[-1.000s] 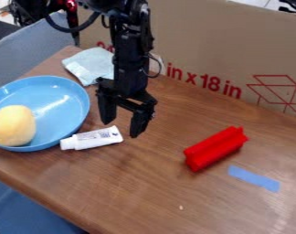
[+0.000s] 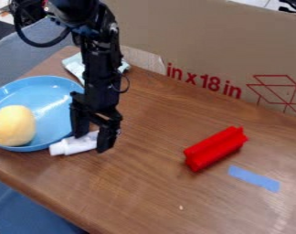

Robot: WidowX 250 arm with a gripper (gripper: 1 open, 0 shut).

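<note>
The black gripper [image 2: 92, 132] is lowered over a white tube [image 2: 68, 146] lying on the wooden table beside the blue plate. Its fingers straddle the tube near its middle and right part, hiding much of it; whether they grip it is unclear. The blue plate [image 2: 47, 91] at the left holds a pale yellow round object [image 2: 13, 125].
A red object [image 2: 216, 146] lies at the right, near a strip of blue tape [image 2: 253, 179]. A white cloth [image 2: 74, 64] is behind the arm. A cardboard panel [image 2: 236, 46] stands along the back. The table's centre and front [image 2: 151, 192] are clear.
The gripper has moved down and to the left, from above and behind the tube onto it. The tube looks slightly shifted; the other objects are unmoved.
</note>
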